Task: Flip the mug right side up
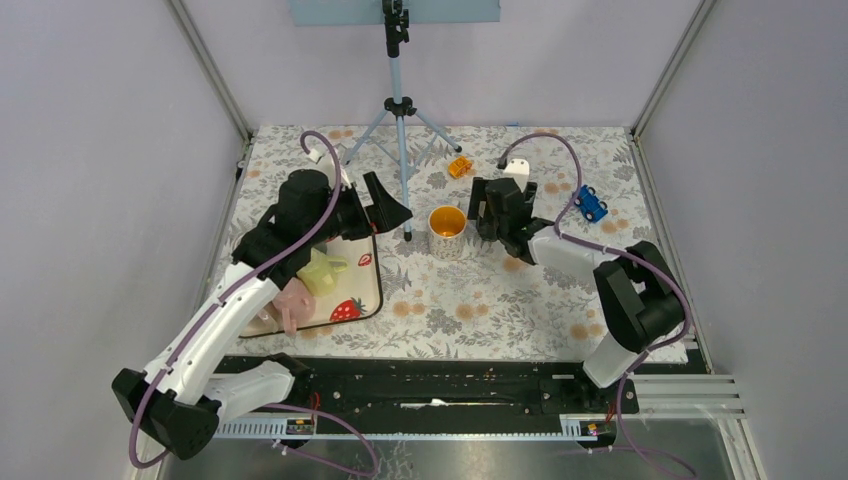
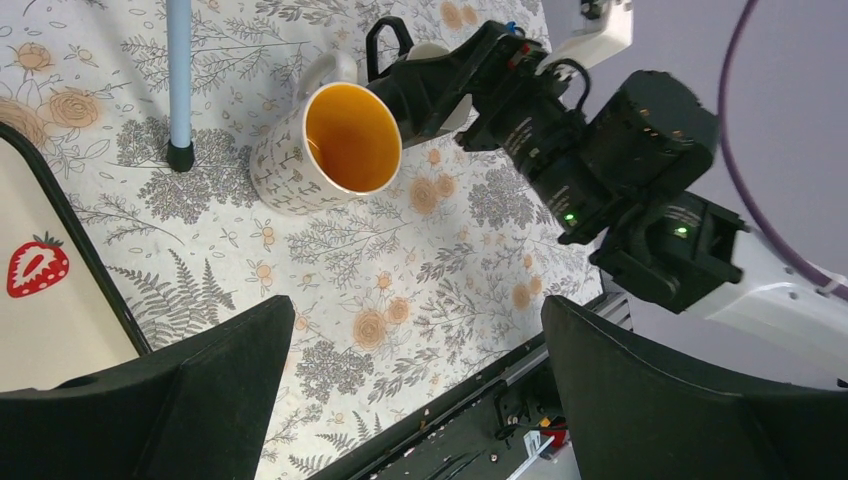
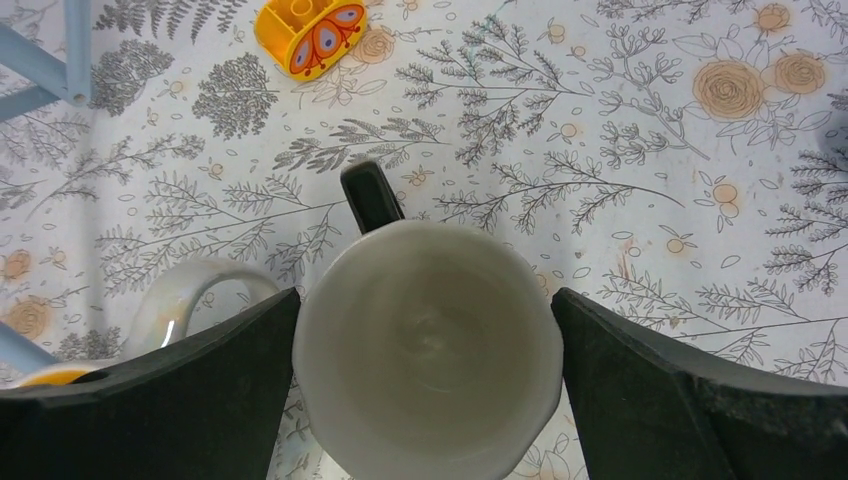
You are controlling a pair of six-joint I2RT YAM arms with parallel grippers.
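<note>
An orange-lined patterned mug (image 1: 447, 232) stands upright at the centre of the table, its pale handle toward the back. Just right of it, in the right wrist view, a second mug shows its open white inside, a dark handle pointing to the back. My right gripper is open around this upright mug, one finger on each side. My left gripper (image 1: 387, 200) hangs open and empty above the table, left of the orange-lined mug.
A tray (image 1: 356, 286) with yellow and pink items lies at the left. A tripod (image 1: 399, 150) stands at the back, near a yellow toy (image 3: 310, 35). A blue toy car (image 1: 590, 203) sits at the right. The front middle of the table is clear.
</note>
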